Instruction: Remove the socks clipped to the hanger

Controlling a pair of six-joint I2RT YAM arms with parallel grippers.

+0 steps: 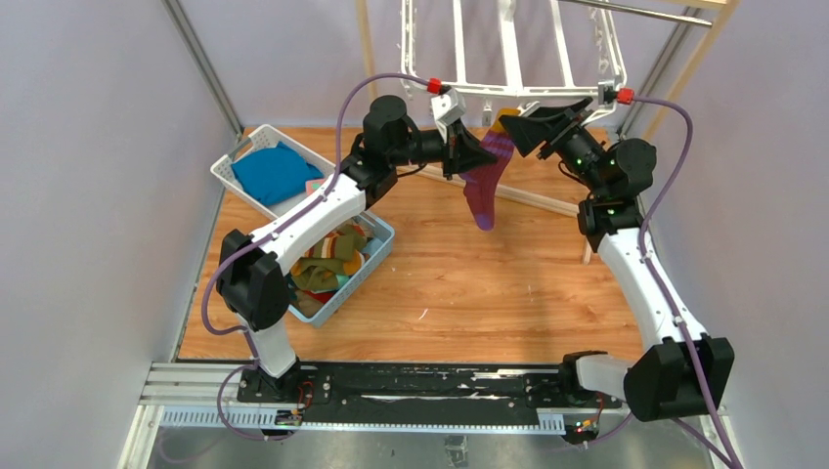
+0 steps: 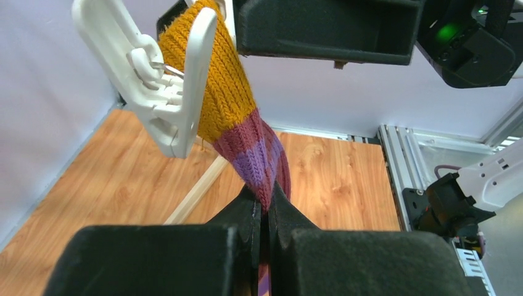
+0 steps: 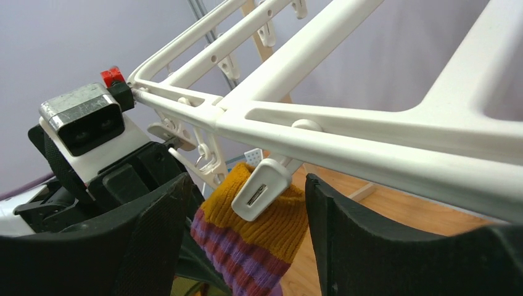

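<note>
A purple striped sock with a yellow cuff (image 1: 485, 191) is held up by my left gripper beside a white clip (image 2: 191, 86) below the white hanger (image 1: 508, 92). My left gripper is shut on the sock just below the cuff, where the striped fabric runs between its fingers. My right gripper stands open around the clip's end (image 3: 262, 188), with the yellow cuff (image 3: 277, 234) behind it and the hanger bar just above. Whether the fingers touch the clip I cannot tell.
A white basket (image 1: 225, 174) with blue cloth stands at the back left. A blue basket (image 1: 376, 259) of socks sits before it. Wooden rails (image 1: 543, 203) lie behind the sock. The table's front middle is clear.
</note>
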